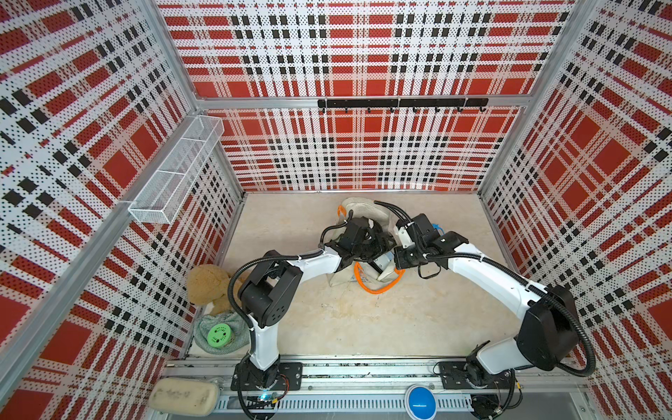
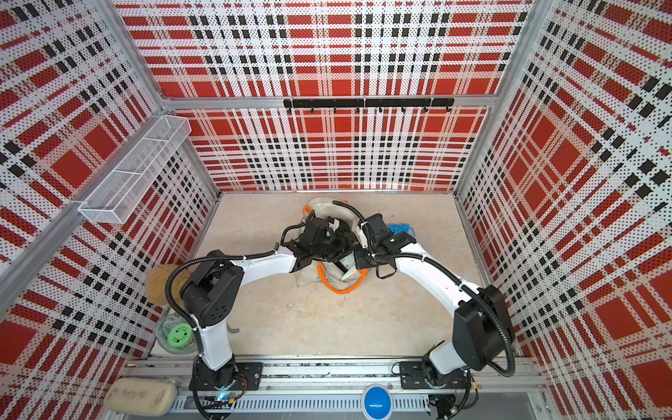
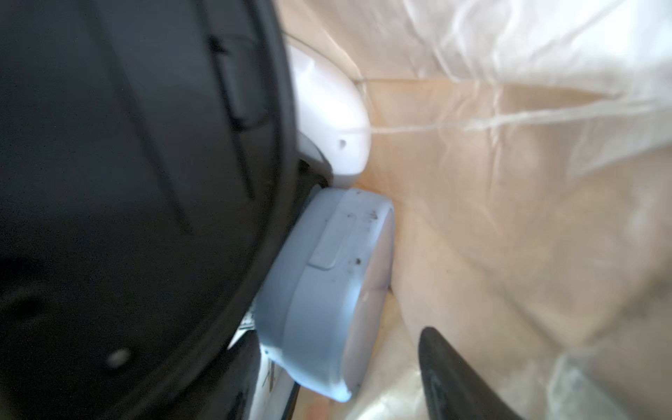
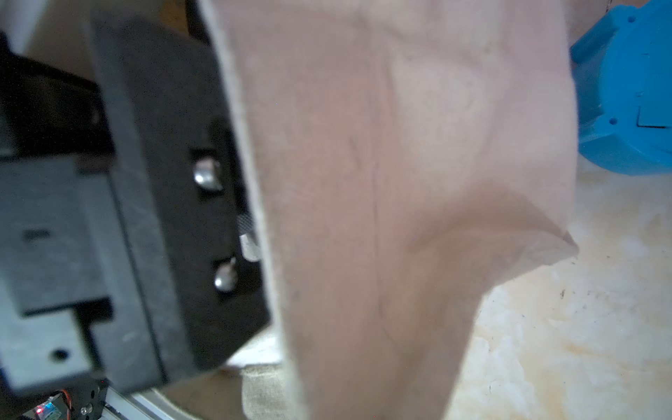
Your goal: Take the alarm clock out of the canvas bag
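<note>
The canvas bag (image 1: 343, 278), beige with orange handles, stands mid-table with its mouth partly covered by both arms. My left gripper reaches inside it, open, its fingers (image 3: 455, 385) apart. Ahead of them, in the left wrist view, is a pale blue, thick-rimmed body (image 3: 315, 301) that looks like the alarm clock. It lies tilted; its face is turned away and a large black round object in the bag covers part of its left side. On the bag's right rim my right gripper (image 1: 399, 257) is shut on the canvas; its fingertips are largely hidden in the right wrist view.
A smooth white object (image 3: 332, 112) lies behind the pale blue body in the bag. Outside, right of the bag, is a blue plastic item (image 4: 630, 91). A plush toy (image 1: 206, 285) and a green disc (image 1: 219, 335) sit at far left. The front table is clear.
</note>
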